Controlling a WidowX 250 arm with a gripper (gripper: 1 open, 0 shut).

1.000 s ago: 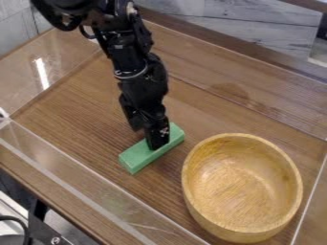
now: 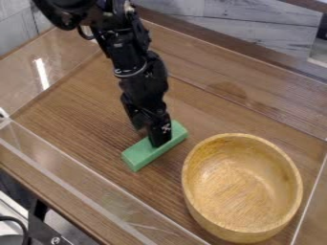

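A black robot arm reaches down from the top left to the middle of the wooden table. Its gripper (image 2: 149,128) is low over a green rectangular block (image 2: 144,154), at the block's upper end, and partly covers it. The gripper is open; whether its fingertips touch the block is hard to tell in the dark shapes.
A yellow round bowl (image 2: 243,187) sits to the right of the green block, close to it. The wooden table (image 2: 230,86) is clear at the back and on the left. A black cable lies at the lower left edge.
The gripper has shifted very slightly. The green block has shifted very slightly too; the bowl looks unmoved.
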